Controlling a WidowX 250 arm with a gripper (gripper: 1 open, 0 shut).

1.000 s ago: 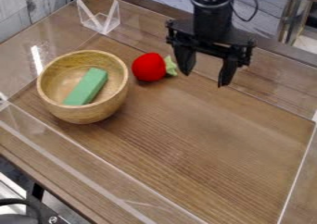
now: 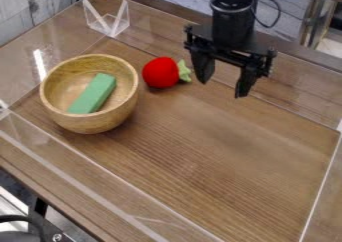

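Note:
My gripper (image 2: 223, 63) is a black arm end hanging over the back right of the wooden table, its two fingers spread apart and pointing down, with nothing clearly between them. Left of it sits a red round object (image 2: 160, 72) with a small green piece (image 2: 185, 70) at its right side. A wooden bowl (image 2: 120, 107) at the left holds a green block (image 2: 92, 94).
A clear plastic object (image 2: 104, 18) lies at the back left. The front and right of the table (image 2: 214, 176) are bare. Black cables or parts show at the bottom left corner.
The gripper has shifted very slightly; its fingers look much the same. The objects on the table have not visibly moved.

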